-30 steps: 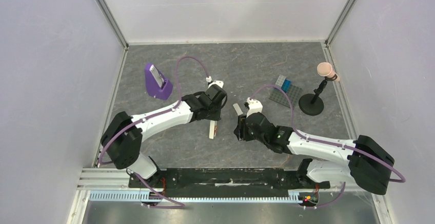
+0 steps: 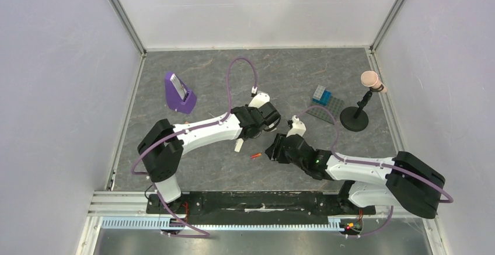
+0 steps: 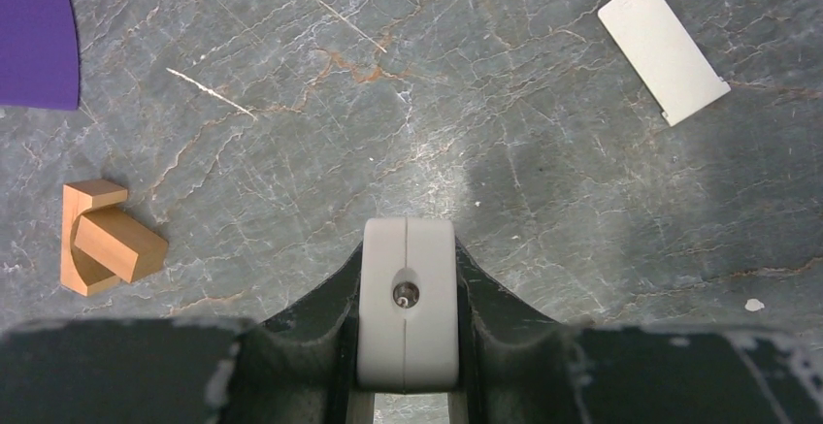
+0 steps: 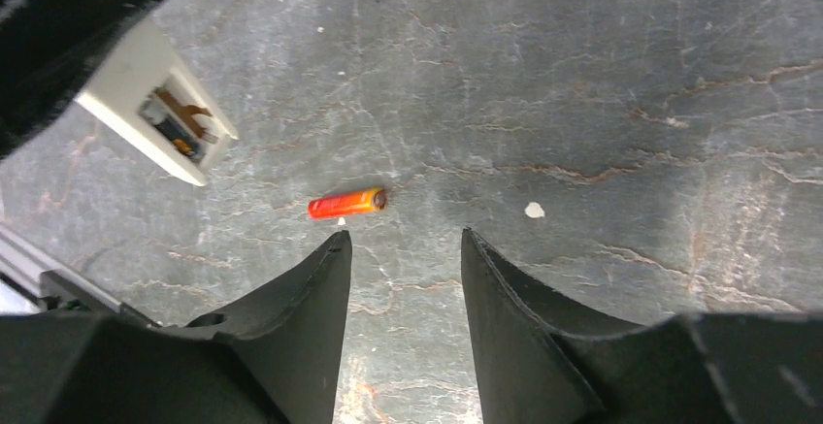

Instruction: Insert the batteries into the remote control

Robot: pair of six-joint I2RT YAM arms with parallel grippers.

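Note:
My left gripper is shut on the white remote control. In the right wrist view its battery compartment faces out at upper left, with a dark battery inside. An orange battery lies loose on the table below the remote, also visible in the top view. My right gripper is open over the table, just right of that battery, nothing between its fingers. The white battery cover lies flat at upper right of the left wrist view.
A purple stand sits at back left, with wooden pieces near it. A green plate with blue block and a black-based stand are at the right. The back middle is clear.
My left arm has moved right, carrying the remote. The orange battery now shows apart on the table in the top view. My right arm has shifted slightly.

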